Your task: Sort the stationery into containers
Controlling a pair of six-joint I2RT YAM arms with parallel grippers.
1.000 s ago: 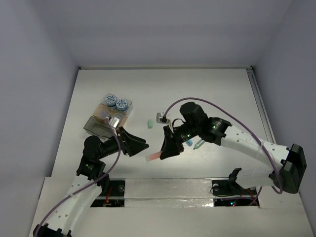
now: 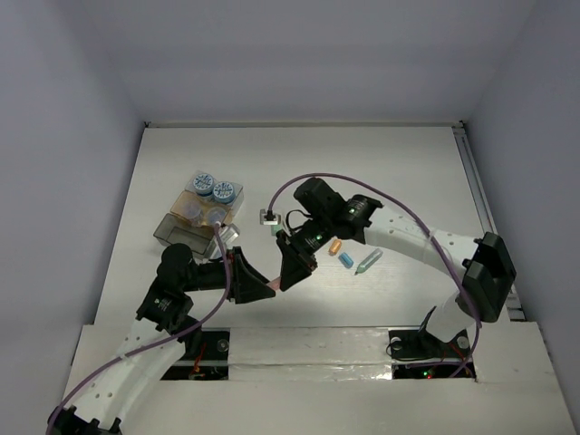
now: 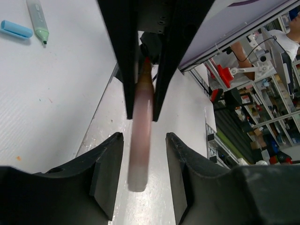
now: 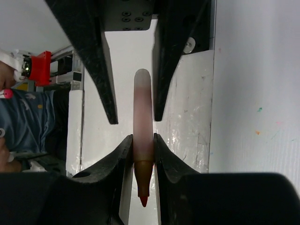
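A pink marker [image 4: 143,122] with a red tip is held in my right gripper, shut on it. In the left wrist view the marker [image 3: 139,154] lies between the fingers of my left gripper, which stand part open with space on both sides. A green pen [image 2: 368,261], a blue piece [image 2: 345,259] and an orange piece [image 2: 334,246] lie on the table at the right. Clear containers [image 2: 186,231] stand at the left, with two round blue-lidded items [image 2: 223,192] at their back.
The back of the white table [image 2: 317,145] is clear. A small green piece behind my right arm is mostly hidden. The table's front edge is just below both grippers.
My right gripper has moved left with the pink marker, and my left gripper has moved right and downward in the top view, so the two now meet at the marker.
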